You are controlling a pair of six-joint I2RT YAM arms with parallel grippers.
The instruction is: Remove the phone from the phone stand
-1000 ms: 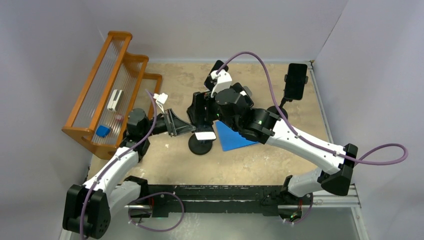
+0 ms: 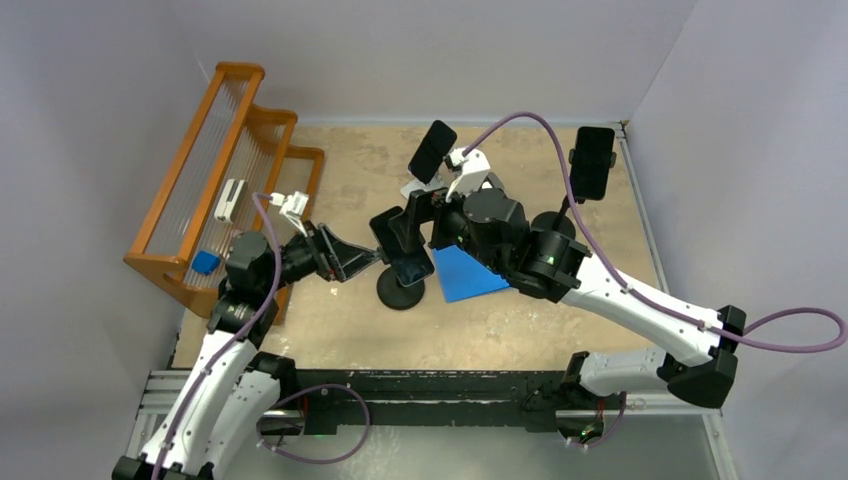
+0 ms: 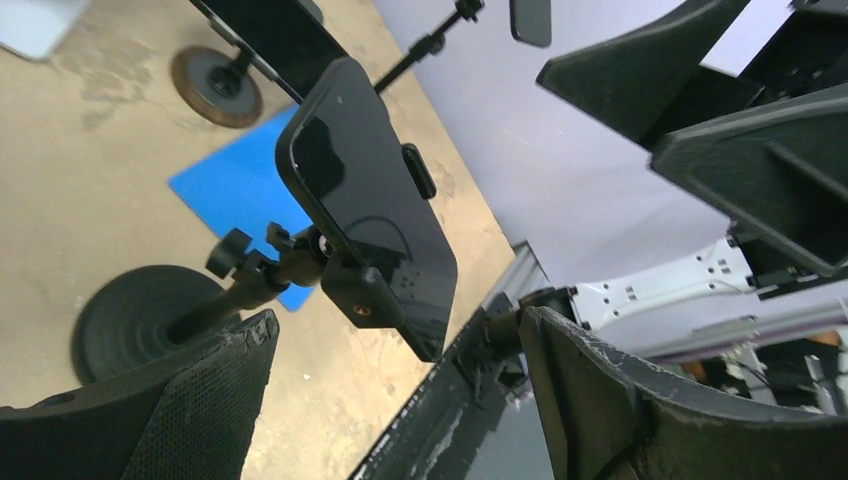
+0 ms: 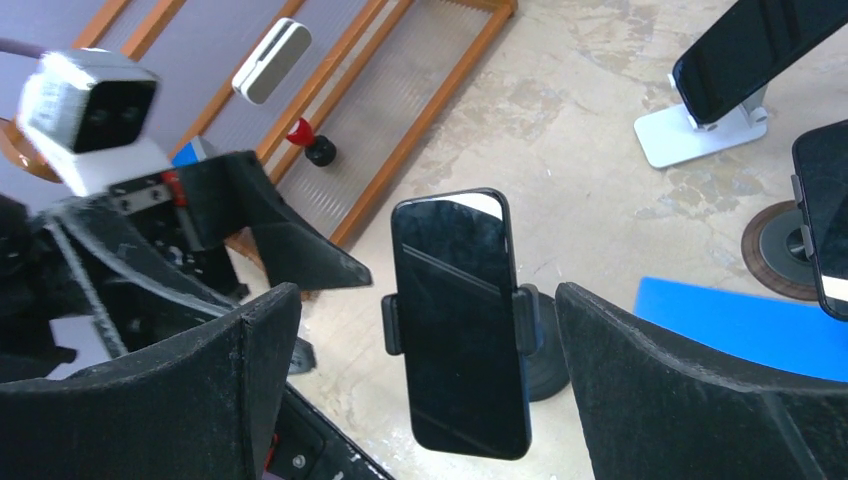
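A dark phone sits in the clamp of a stand with a round black base at the table's centre. My left gripper is open beside the phone on its left, with nothing between its fingers in its wrist view. My right gripper is open above the phone, which shows between and below its fingers, apparently not gripped.
Other phones on stands stand at the back and right. A blue mat lies right of centre. A wooden rack fills the left. Bare table lies in front.
My left arm has moved up and left slightly. My right arm has shifted right, uncovering more of the centre phone, which remains in its stand.
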